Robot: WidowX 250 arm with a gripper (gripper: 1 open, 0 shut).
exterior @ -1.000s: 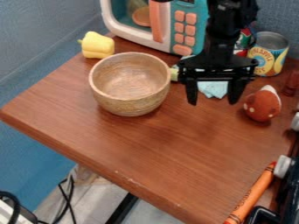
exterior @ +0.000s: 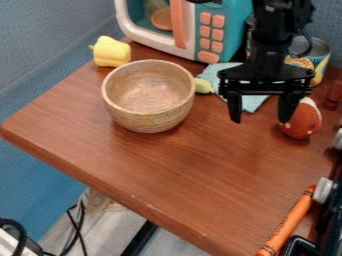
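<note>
My black gripper (exterior: pixel 267 104) hangs open over the right-back part of the wooden table (exterior: pixel 187 180), fingers pointing down and apart, with nothing seen between them. Below and just right of its right finger sits a red-brown toy football (exterior: pixel 301 122) with a white band. A pale woven bowl (exterior: pixel 147 100) stands left of the gripper. Behind the gripper a light blue cloth (exterior: pixel 215 73) lies beside a pale green item (exterior: pixel 202 86).
A toy microwave (exterior: pixel 174 25) and yellow pepper (exterior: pixel 110 52) stand at the back, with a can (exterior: pixel 317 65) and small brown bottle (exterior: pixel 334 95) at the right. An orange crayon-like stick (exterior: pixel 287 225) lies front right. The table's middle front is clear.
The gripper has shifted rightward, closer to the football, and slightly changed height. The objects on the table look unmoved.
</note>
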